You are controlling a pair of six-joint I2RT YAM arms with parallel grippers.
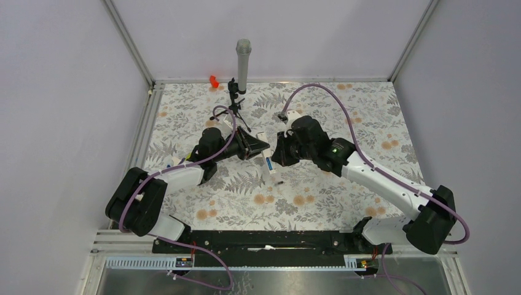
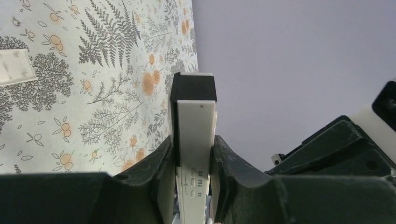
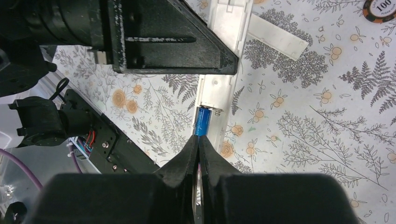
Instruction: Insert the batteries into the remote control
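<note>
My left gripper is shut on the white remote control (image 2: pixel 196 126), gripping its sides and holding it above the table. In the right wrist view its open battery compartment faces up, with a blue battery (image 3: pixel 202 121) in one slot beside a spring. My right gripper is shut, its tips right at the lower end of that battery; no object shows clearly between them. How far the battery is seated is hidden by these fingers. A small dark piece (image 1: pixel 281 182), possibly a battery, appears just below the remote in the top view.
A white cover-like piece (image 3: pixel 279 37) lies on the patterned tabletop beyond the remote. A poker chip (image 3: pixel 380 10) is at the upper right of that view. A microphone on a stand (image 1: pixel 243 61) rises at the back. The right side of the table is otherwise clear.
</note>
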